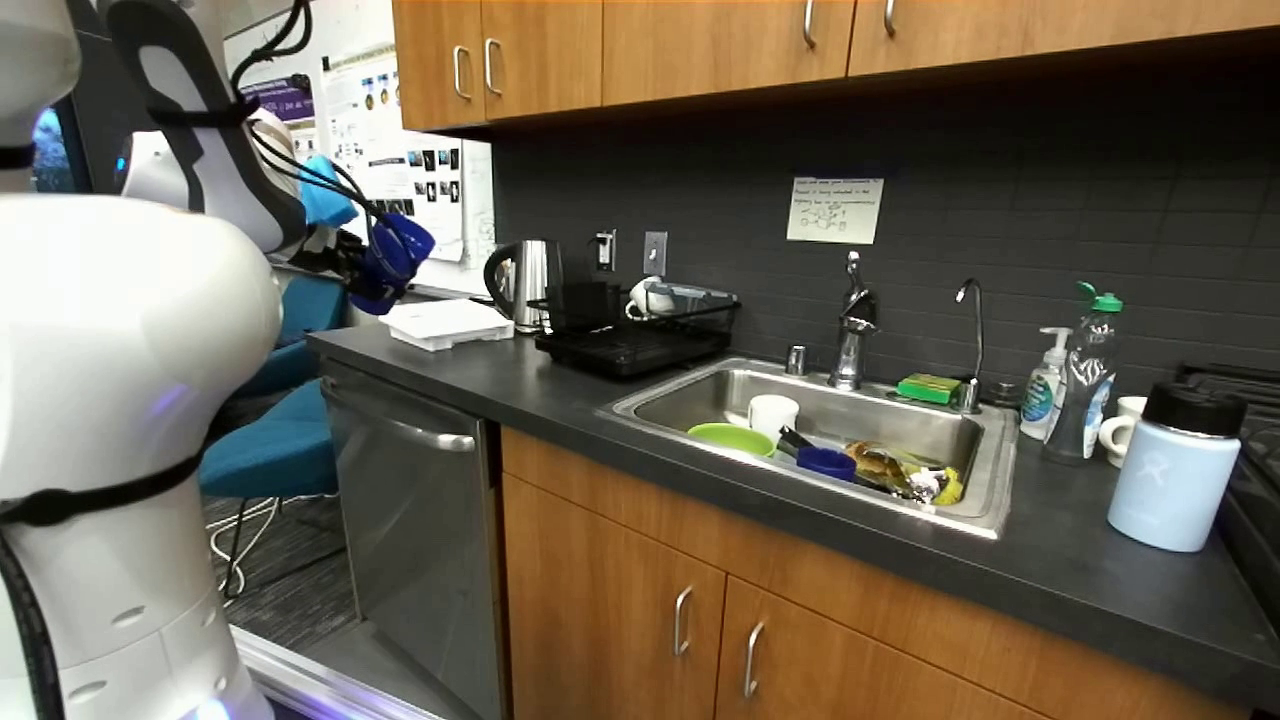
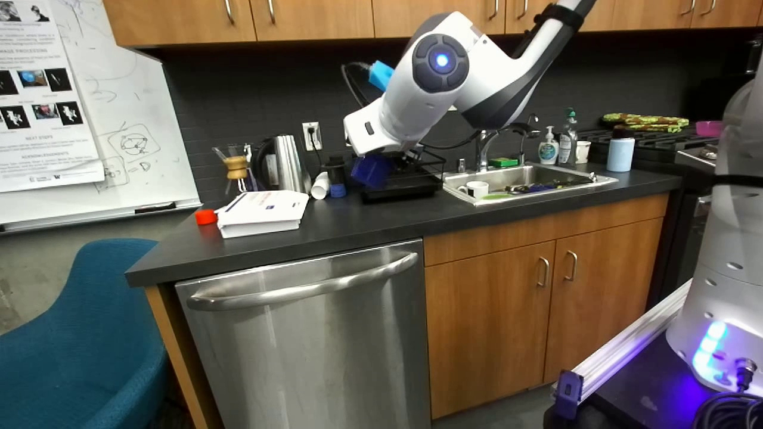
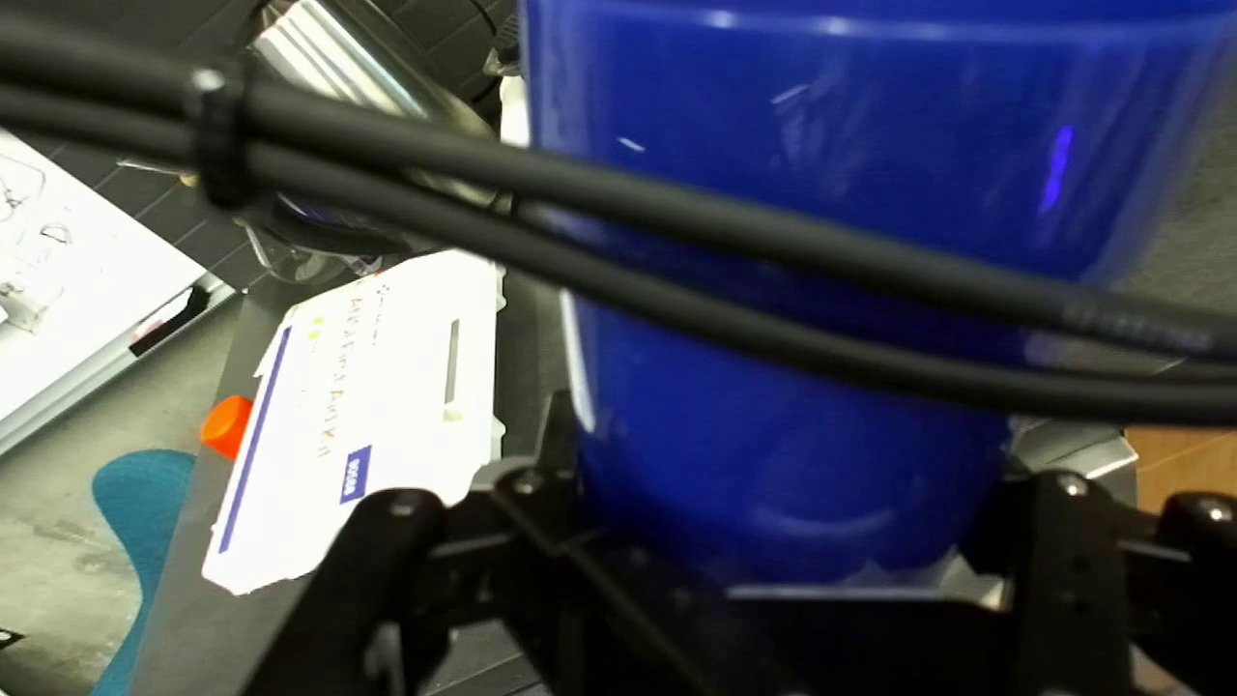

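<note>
A deep blue cup [image 3: 800,429] fills the upper middle of the wrist view, its lower end between the black fingers of my gripper. The gripper is shut on it, though black cables cross in front of the cup. In exterior view 1 the tilted blue cup [image 1: 403,244] hangs in the air at the left end of the counter, with the gripper [image 1: 363,266] partly behind it. From exterior view 2, the arm hides most of the gripper, and the cup [image 2: 371,171] shows below the wrist.
A white box [image 2: 263,211] lies on the counter [image 2: 343,227], with a red cap [image 2: 205,217] to its left. Behind stands a steel kettle [image 1: 535,286]; a black dish rack [image 1: 630,347] is beside the sink [image 1: 998,480], which holds several dishes.
</note>
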